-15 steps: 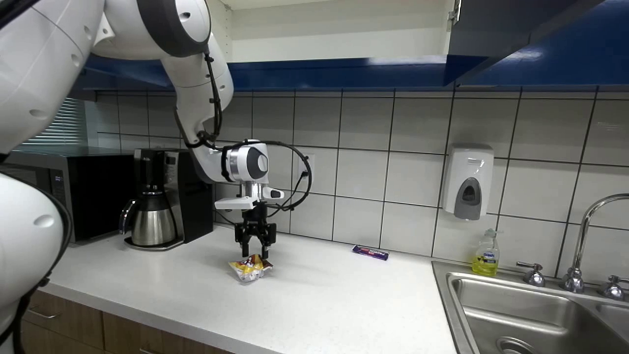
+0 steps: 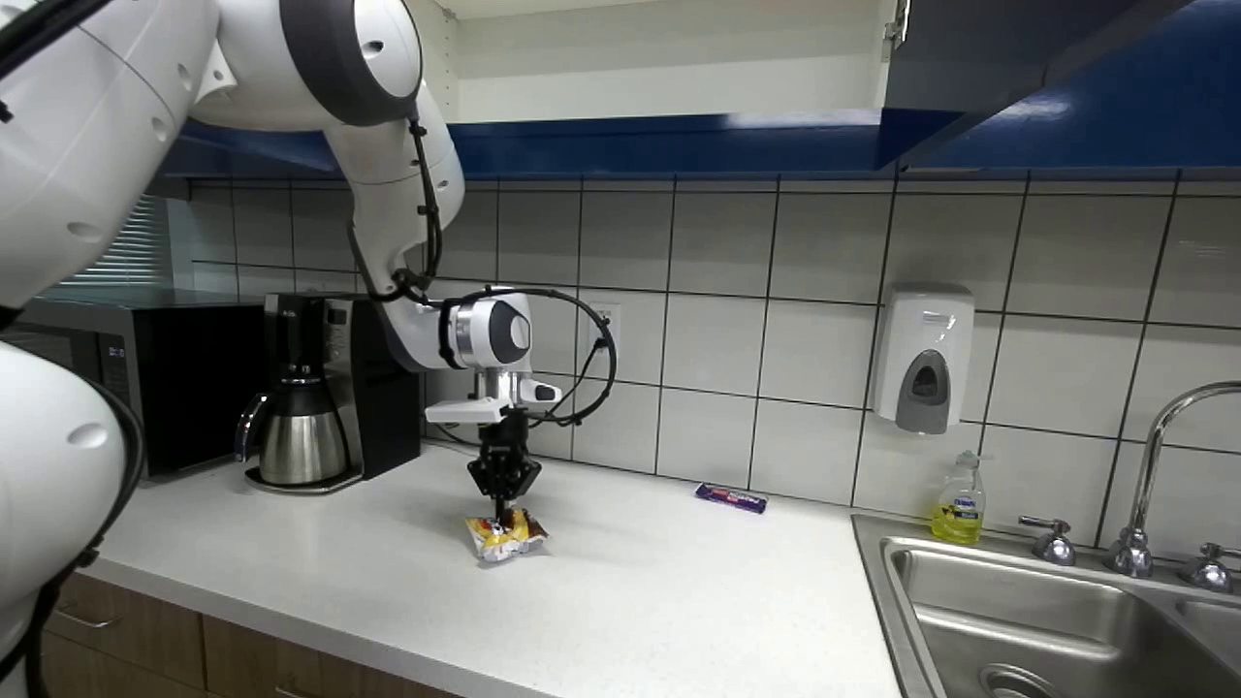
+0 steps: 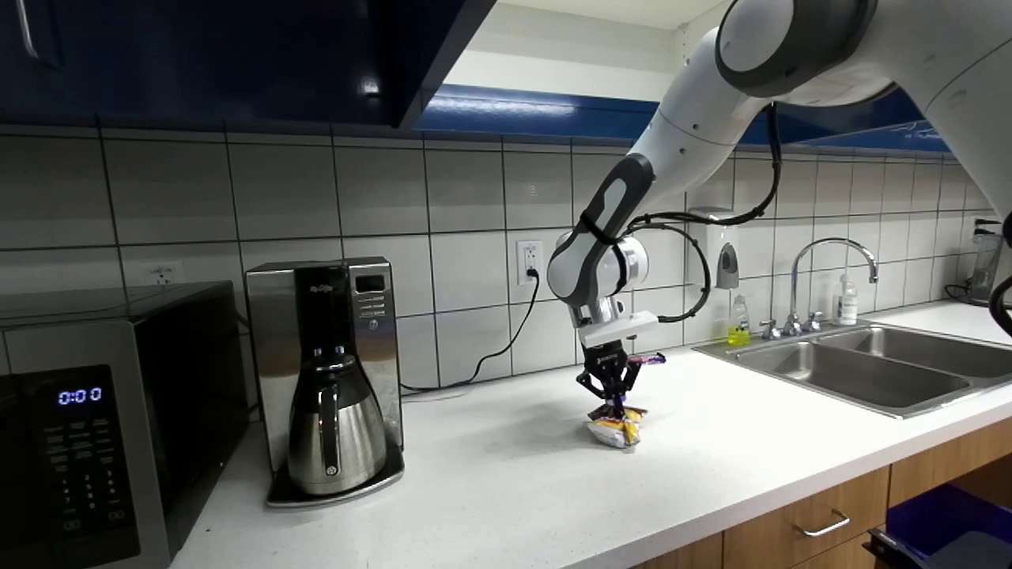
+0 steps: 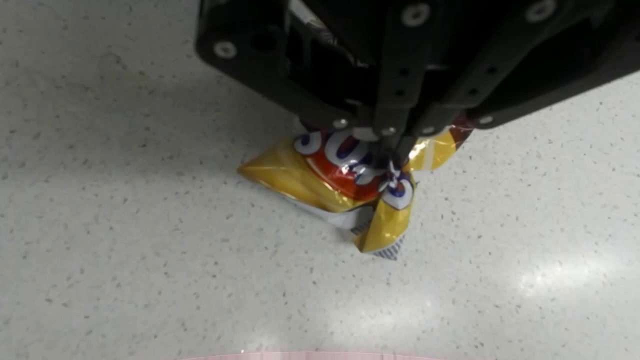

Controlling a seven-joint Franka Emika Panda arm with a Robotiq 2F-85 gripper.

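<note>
A small yellow snack bag (image 2: pixel 509 539) with red and white print lies on the white counter, left of the middle. My gripper (image 2: pixel 502 514) points straight down at it with its fingers together. In the wrist view the foil of the bag (image 4: pixel 327 183) is creased and bunched up at my fingertips (image 4: pixel 390 153), so a thin fold looks pinched between them. The second exterior view shows the bag (image 3: pixel 618 435) right beneath my gripper (image 3: pixel 616 409), its underside at counter level.
A purple wrapped bar (image 2: pixel 730 498) lies near the tiled wall. A coffee maker (image 3: pixel 327 379) and a microwave (image 2: pixel 192 361) stand to the left, a sink (image 2: pixel 1012 605) and a yellow soap bottle (image 2: pixel 958 506) to the right. Bare counter (image 2: pixel 698 593) lies between.
A second ago my gripper was open just above the bag. It has since come down and closed, and the bag has shifted slightly right and crumpled.
</note>
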